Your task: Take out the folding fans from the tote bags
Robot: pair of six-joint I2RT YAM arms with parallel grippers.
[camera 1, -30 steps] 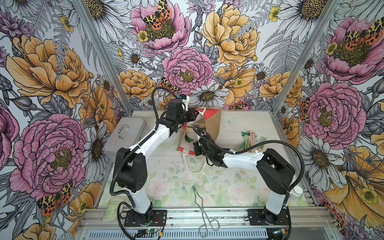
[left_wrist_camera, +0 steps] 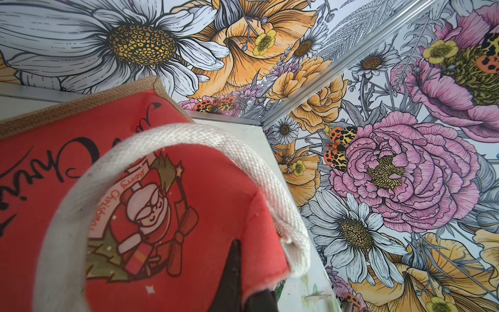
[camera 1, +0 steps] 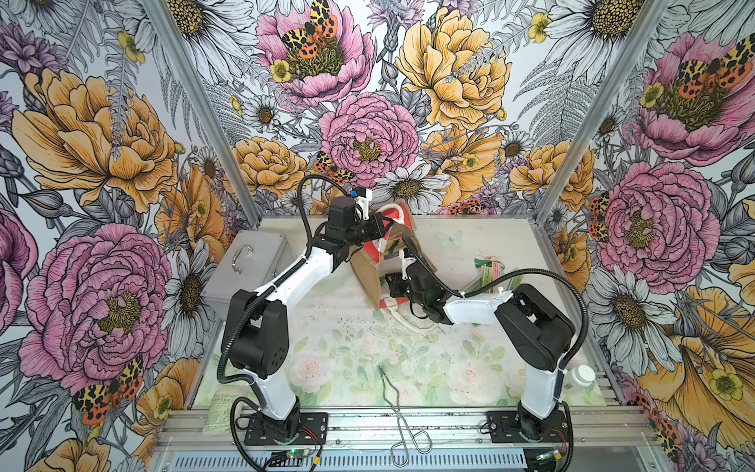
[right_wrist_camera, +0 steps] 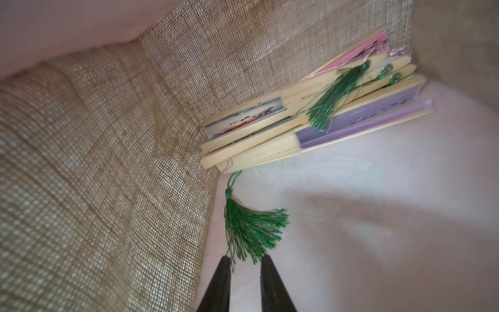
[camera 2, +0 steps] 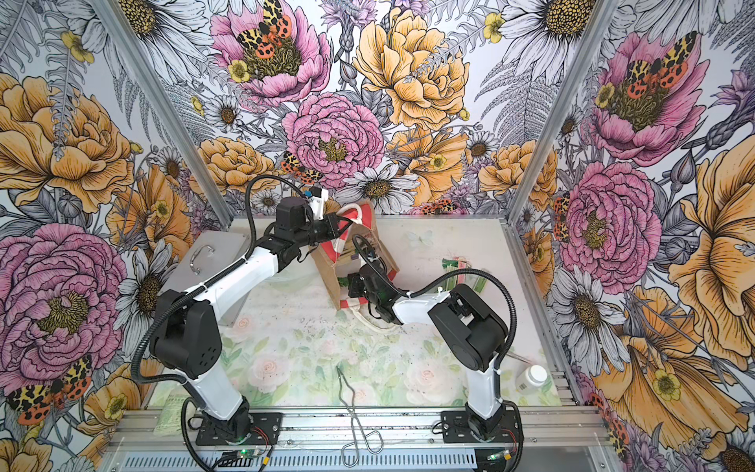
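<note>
The red and burlap tote bag (camera 1: 368, 271) stands at the back middle, its mouth facing upward. My left gripper is shut on the red edge of the bag beside the white handle (left_wrist_camera: 171, 132). Inside the bag, several folding fans (right_wrist_camera: 312, 111) lie bundled against the burlap wall, with pale ribs and purple and pink panels. One green tassel (right_wrist_camera: 252, 228) is spread on the bag's pale lining, another lies across the fans. My right gripper points into the bag, slightly open and empty, its tips just below the lower tassel and apart from the fans.
Other fans with green tassels (camera 1: 489, 271) lie on the table at the right. A grey metal case (camera 1: 245, 263) stands at the left, a white bottle (camera 1: 580, 377) at the right front. Metal tongs (camera 1: 399, 417) lie at the front edge. The front middle is clear except for the metal tongs.
The right arm has moved slightly right. The bag has changed shape, its burlap side folding inward, and its front handle has shifted right. The left arm has held still.
</note>
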